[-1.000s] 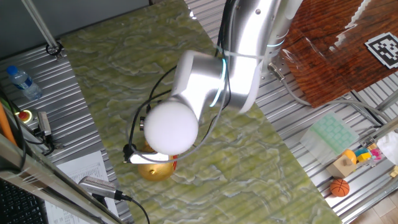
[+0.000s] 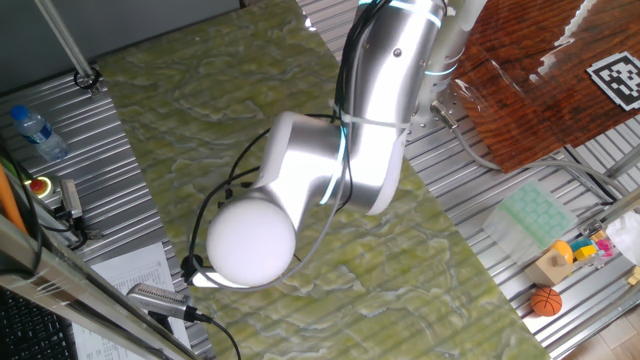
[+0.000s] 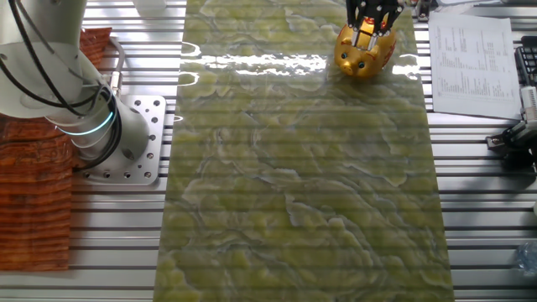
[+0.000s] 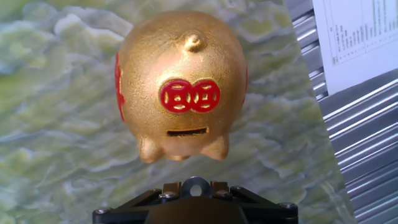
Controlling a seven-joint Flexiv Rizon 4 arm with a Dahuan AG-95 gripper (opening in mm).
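Note:
A gold piggy bank (image 3: 359, 59) stands on the green marbled mat (image 3: 294, 184), near its far right edge in exterior view 2, face toward that camera. My gripper (image 3: 366, 40) is over its back, two narrow fingertips apart with gold showing in the gap. In the wrist view the piggy bank (image 4: 180, 68) shows its tail, red coin emblem and dark slot; the gripper is below it in the picture, with nothing visible between its fingers. Whether the tips touch the bank cannot be told. From exterior view 1 the wrist's white cap hides both.
Beside the mat lies a printed sheet (image 3: 474, 63), close to the piggy bank. A clear bin (image 2: 528, 220), a small basketball (image 2: 545, 301) and a water bottle (image 2: 40, 133) sit off the mat. Most of the mat is bare.
In exterior view 1 my wrist has moved down and slightly left over the piggy bank. The bank showed below the wrist earlier and is now covered by it.

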